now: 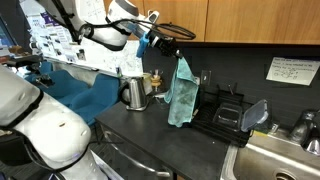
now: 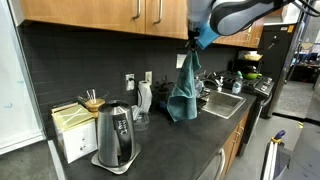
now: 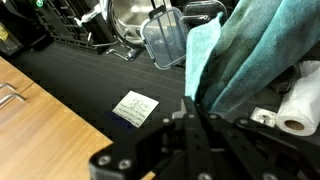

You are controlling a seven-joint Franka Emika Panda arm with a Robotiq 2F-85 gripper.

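Note:
A teal cloth point(image 1: 182, 95) hangs from my gripper point(image 1: 178, 54), pinched at its upper end. In the wrist view the cloth point(image 3: 255, 50) spreads away from the gripper, whose fingers are shut on a gathered fold. The second exterior view has the cloth point(image 2: 184, 92) dangling in a long narrow shape below the gripper point(image 2: 192, 46), its lower end a little above the counter point(image 2: 175, 148). Its lower end hangs in front of the dish rack area.
A black dish rack point(image 1: 222, 115) stands behind and right of the cloth, with the sink point(image 1: 265, 163) farther right. A kettle point(image 2: 116, 135) stands on the counter's other side. Wooden cabinets point(image 1: 250, 20) are close above the gripper. The front counter is clear.

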